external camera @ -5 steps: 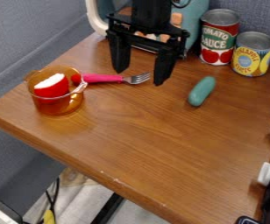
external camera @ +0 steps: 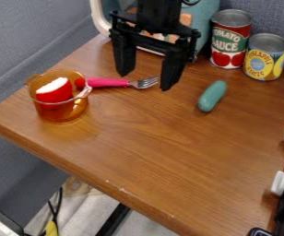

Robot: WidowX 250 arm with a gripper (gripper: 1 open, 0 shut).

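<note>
My black gripper (external camera: 148,69) hangs over the back middle of the wooden table (external camera: 157,166), open, its fingers apart with nothing held between them. Below and left of it a pink-handled fork (external camera: 113,82) lies on the table. An amber cup (external camera: 58,108) at the left holds a red object with a white top (external camera: 53,90). A teal cylindrical object (external camera: 212,96) lies to the right of the gripper.
A tomato sauce can (external camera: 230,41) and a yellow-labelled can (external camera: 266,60) stand at the back right. A teal-and-white container is partly hidden behind the gripper. A black appliance with white knobs lines the right edge. The table's front middle is clear.
My gripper has shifted slightly, a little to the left compared with about a second ago. The objects on the table look unmoved.
</note>
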